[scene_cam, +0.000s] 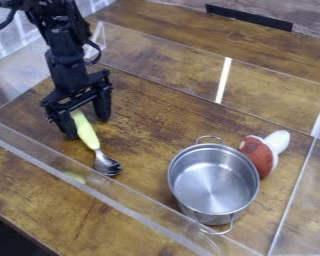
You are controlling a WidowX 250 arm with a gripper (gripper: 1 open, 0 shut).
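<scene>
My black gripper (77,108) is low at the left, its fingers straddling the upper end of a pale yellow-green handle (83,130) that ends in a metal spoon head (105,164) on the wooden table. Whether the fingers touch the handle is hard to tell. A steel pot (214,183) stands at the lower right, with a red and white object (259,156) beside it at its upper right.
Clear plastic walls border the table area on several sides. The middle of the wooden table (163,90) is bare, as is the area behind the pot.
</scene>
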